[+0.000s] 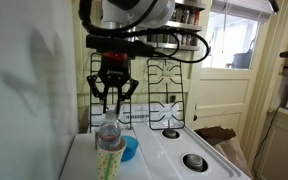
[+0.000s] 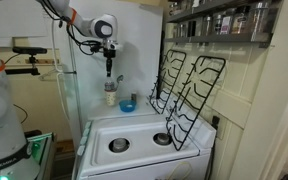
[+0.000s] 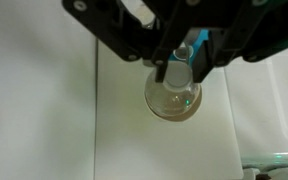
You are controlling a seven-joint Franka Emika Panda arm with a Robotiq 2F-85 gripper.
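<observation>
My gripper (image 1: 111, 107) points down at the left end of the white counter, shut on the top of a clear plastic bottle (image 1: 109, 133). Below it, the bottle's lower part is hidden by a pale patterned cup (image 1: 109, 163), and it appears to stand inside that cup. Seen from the wrist, the clear bottle's cap is held between the fingertips, with a round rim around the bottle. In exterior view 2 the gripper (image 2: 109, 73) is small, above the cup (image 2: 111, 98). Whether the cup touches the counter cannot be told.
Close behind the cup sits a blue bowl (image 1: 131, 147). Black metal racks (image 1: 164, 90) stand along the back, and stove burners (image 1: 193, 161) lie to the right. A wall (image 1: 24, 100) rises close on the left.
</observation>
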